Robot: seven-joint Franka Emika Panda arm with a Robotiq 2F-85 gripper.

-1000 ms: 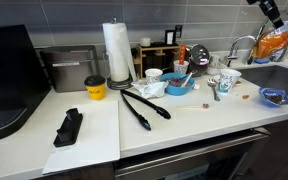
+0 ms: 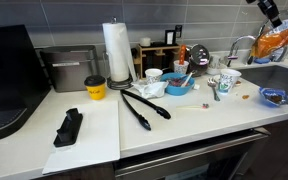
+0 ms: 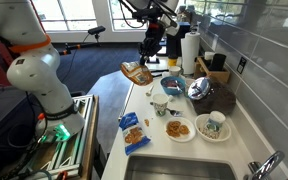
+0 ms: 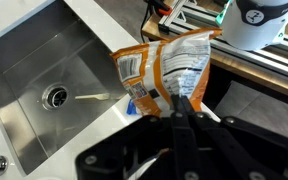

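An orange and white bag (image 4: 167, 68) hangs from my gripper, which is shut on its edge. In exterior view 1 the bag (image 2: 278, 39) is at the top right, raised above the counter near the sink and partly cut off by the frame. From exterior view 2, the same bag (image 3: 136, 73) shows in the air over the front edge of the counter. Whether anything is inside it, I cannot tell.
An open blue packet (image 3: 134, 135) lies near the sink (image 3: 169, 168). Nearby are a plate of food (image 3: 178, 129), a bowl (image 3: 213, 127), a cup (image 3: 160, 104) and a blue bowl (image 2: 177, 84). Black tongs (image 2: 144, 108) lie further left.
The bag has shifted and tilted only slightly in exterior view 1, along with the gripper. Everything on the counter stays where it was.
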